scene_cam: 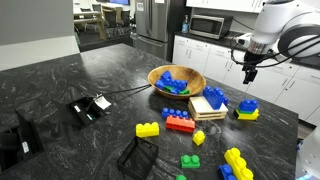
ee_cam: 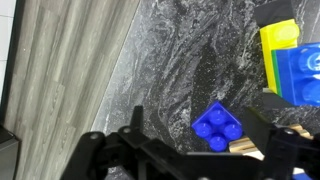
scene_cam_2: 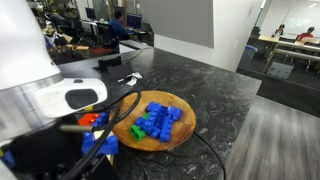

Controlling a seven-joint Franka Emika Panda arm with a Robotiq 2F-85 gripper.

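Observation:
My gripper [scene_cam: 247,72] hangs open above the right side of the dark counter, nothing between its fingers. Below it, in the wrist view, a blue brick [ee_cam: 217,126] lies beyond the finger tips, clear of them. To the right in that view stands a stack with a blue brick [ee_cam: 302,74] beside a yellow one [ee_cam: 281,36]; exterior view 1 shows this blue, yellow and green stack [scene_cam: 246,109] on the counter. The white arm covers much of the left of exterior view 2.
A wooden bowl [scene_cam: 155,88] holds several blue and green bricks. Near it are a light wooden block [scene_cam: 201,110], a red brick [scene_cam: 180,125], a yellow brick [scene_cam: 147,130] and a black basket [scene_cam: 137,158]. The counter's left part is largely bare.

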